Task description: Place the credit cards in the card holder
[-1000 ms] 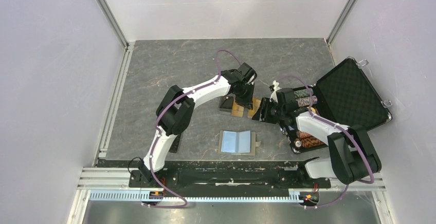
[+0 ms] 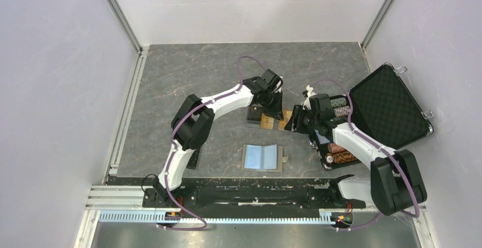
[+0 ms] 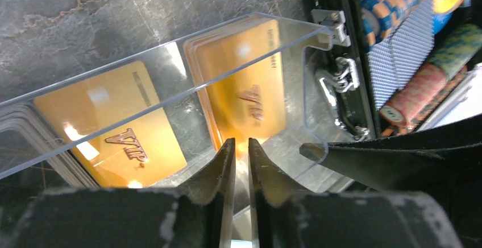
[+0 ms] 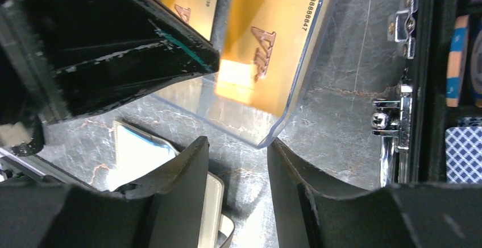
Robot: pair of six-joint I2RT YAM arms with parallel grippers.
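Gold cards [image 3: 136,140] stand in the clear card holder [image 3: 165,103], and another gold stack [image 3: 244,83] sits in its right-hand part. Darker cards fill its left end in the top view. My left gripper is slightly open at the holder's near side, with a narrow gap and no card visible between its fingers. Wider open is my right gripper, at the holder's right end. The holder's clear corner reaches the tip of its right finger [image 4: 278,157]; whether they touch, I cannot tell.
An open case [image 2: 392,108] with poker chips [image 2: 344,157] lies close on the right. An open booklet [image 2: 261,157] rests near the front edge. A dark slim object [image 2: 194,158] lies front left. Bare table surrounds the back and left.
The left gripper has moved a little to the right.
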